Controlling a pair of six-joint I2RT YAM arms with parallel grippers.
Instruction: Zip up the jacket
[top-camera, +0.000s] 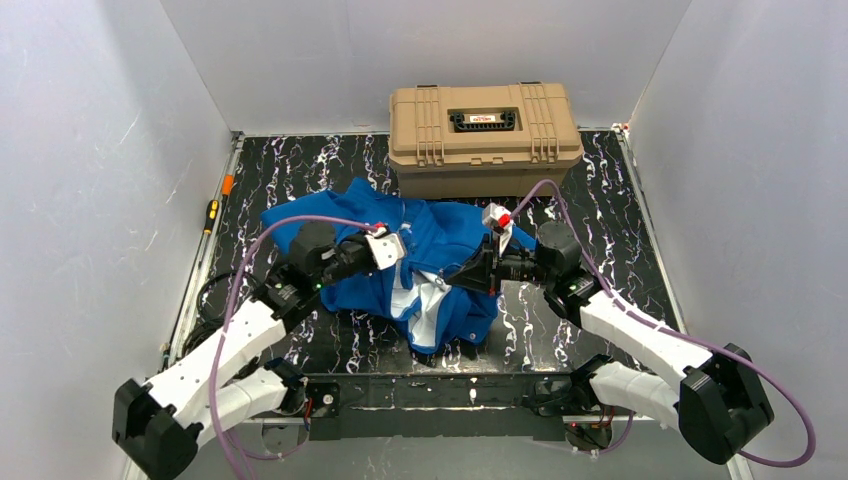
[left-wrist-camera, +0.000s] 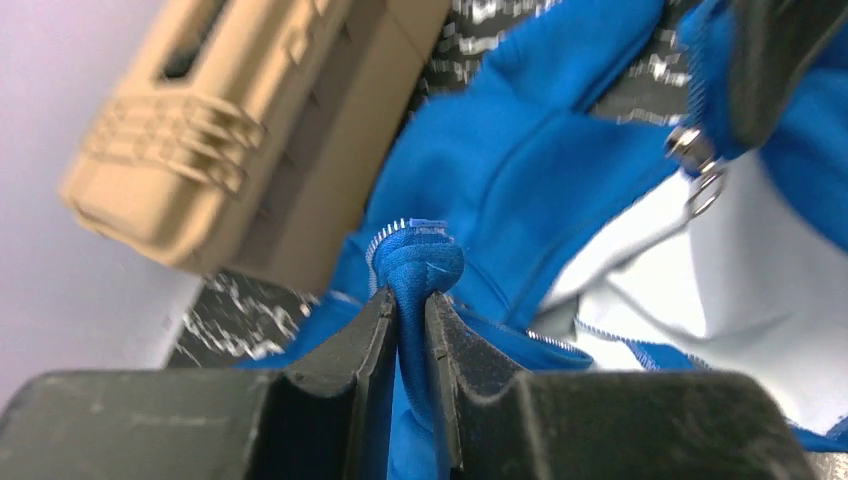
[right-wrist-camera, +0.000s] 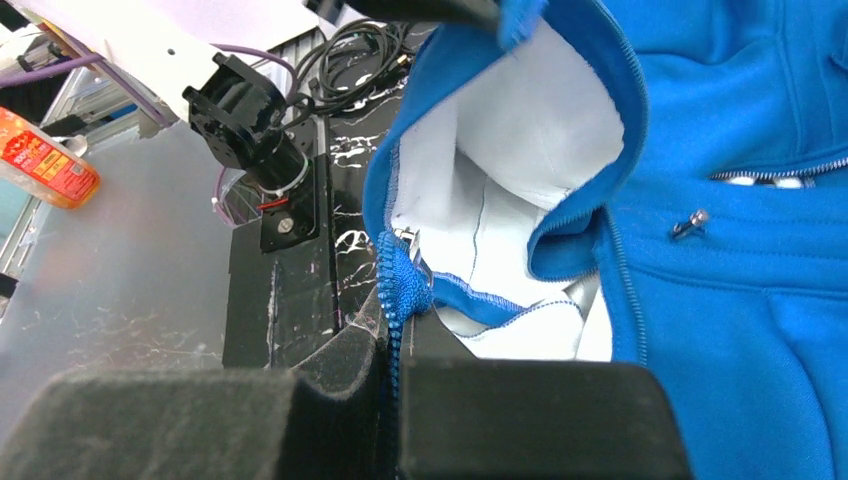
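The blue jacket (top-camera: 350, 210) with white lining lies rumpled on the marble table. My left gripper is shut on a bunched blue strip of the jacket with zipper teeth at its top, lifted above the lining. My right gripper is shut on another blue zipper edge of the jacket; a metal piece shows just behind the strip's top in the right wrist view. A metal zipper pull (left-wrist-camera: 705, 185) hangs at the upper right of the left wrist view, beside a blurred dark finger.
A tan hard case (top-camera: 485, 150) stands at the back of the table. Coiled black cables (right-wrist-camera: 345, 70) lie on the left, and screwdrivers (top-camera: 212, 215) rest on the left rail. Bare table shows to the right.
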